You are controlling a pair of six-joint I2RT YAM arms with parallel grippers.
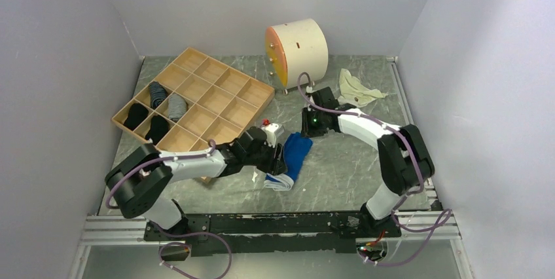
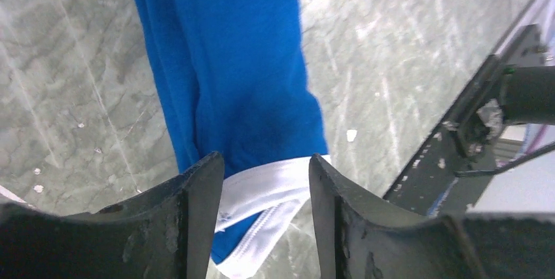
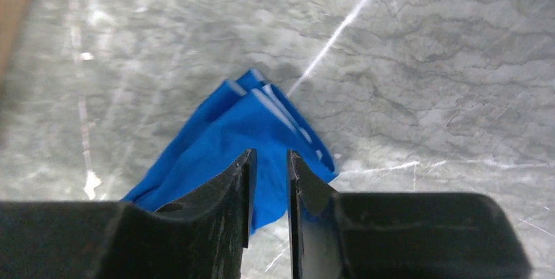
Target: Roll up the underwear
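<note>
The blue underwear (image 1: 296, 154) lies folded into a long strip on the grey table, slanting from its white waistband (image 1: 279, 183) at the near end to a plain blue far end. In the left wrist view the waistband (image 2: 268, 187) shows between the parted fingers of my left gripper; whether they touch it I cannot tell. My right gripper is over the far end of the blue cloth (image 3: 245, 128), its fingers a narrow gap apart with blue showing between them. No pinch on the cloth is visible there.
A wooden compartment box (image 1: 216, 99) with several rolled dark and grey items stands left of the cloth. Behind are a cream drum-shaped cabinet (image 1: 307, 50) and a pale yellow cloth (image 1: 357, 89). Bare table lies right of the underwear.
</note>
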